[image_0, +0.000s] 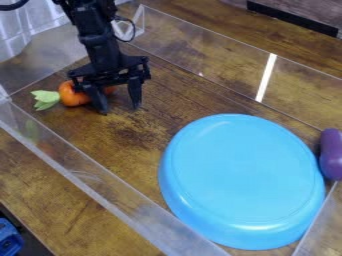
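Observation:
The black robot gripper (110, 98) reaches down from the top left, low over the wooden table, its fingers on either side of or just in front of an orange toy carrot (72, 94) with pale green leaves (46, 100). The carrot is partly hidden behind the gripper. Whether the fingers grip it is not clear.
A large light blue disc (241, 180), like an upturned plate or lid, fills the lower right. A purple object (331, 153) is at the right edge. Clear walls edge the work area. The wooden middle (174, 100) is mostly free.

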